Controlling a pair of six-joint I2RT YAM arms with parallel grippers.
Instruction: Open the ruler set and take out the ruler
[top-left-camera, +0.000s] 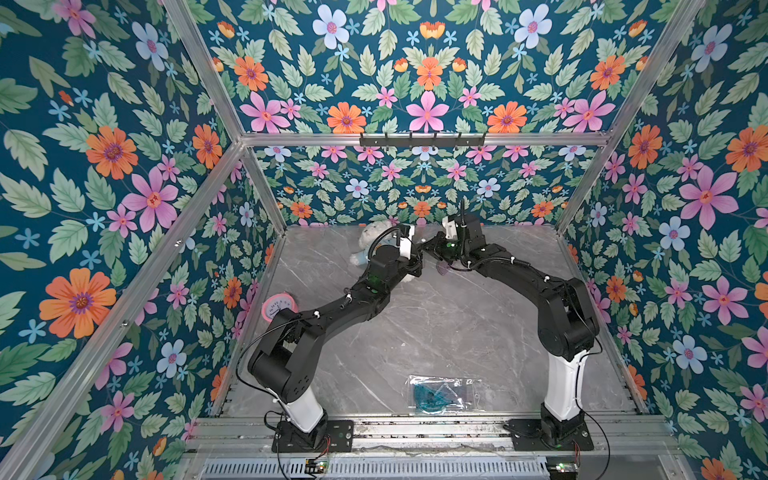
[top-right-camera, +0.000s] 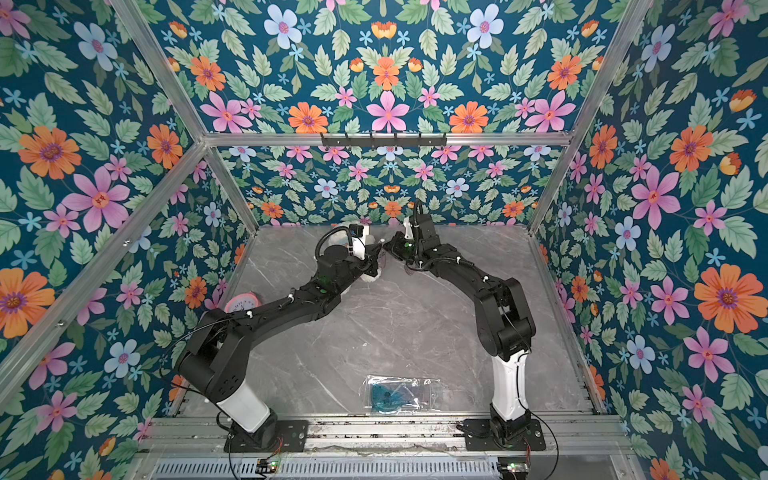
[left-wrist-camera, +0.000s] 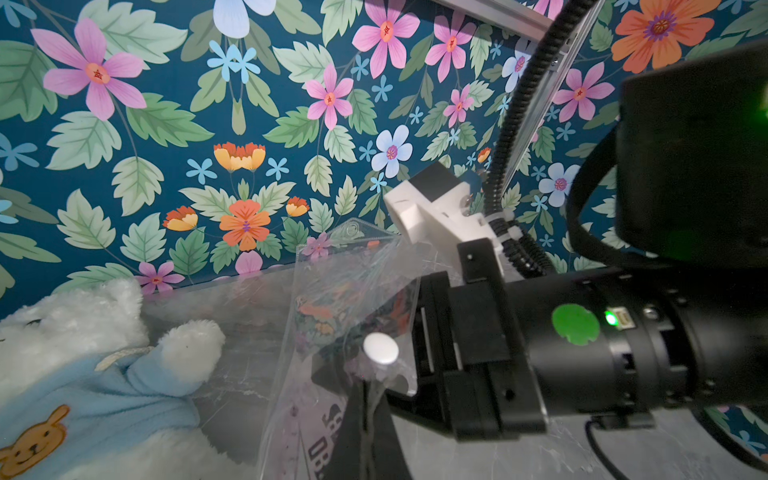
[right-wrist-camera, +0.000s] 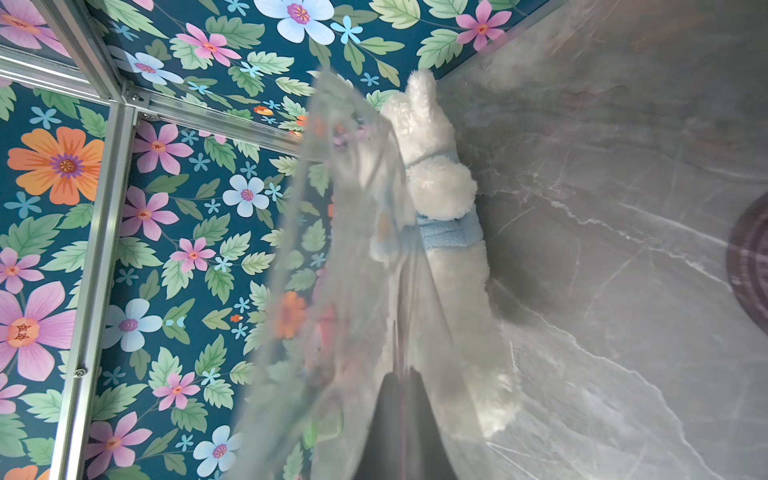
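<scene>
The clear plastic pouch (left-wrist-camera: 320, 320) of the ruler set hangs between both grippers, over the back middle of the table. It carries a white snap button (left-wrist-camera: 381, 348) and printed colours. My left gripper is shut on the pouch film just below the button. From the opposite side my right gripper reaches in between the spread clear walls. Its fingertips are closed on a thin pinkish edge (right-wrist-camera: 397, 344), apparently the ruler's. Most of the ruler is blurred behind film. Both top views hide the pouch largely behind the arms.
A white plush toy (left-wrist-camera: 88, 384) in a light blue shirt lies just behind the left gripper. A pink round clock (top-left-camera: 278, 305) sits at the left edge. Near the front lies a clear packet (top-left-camera: 444, 394) with teal contents. The central table is bare.
</scene>
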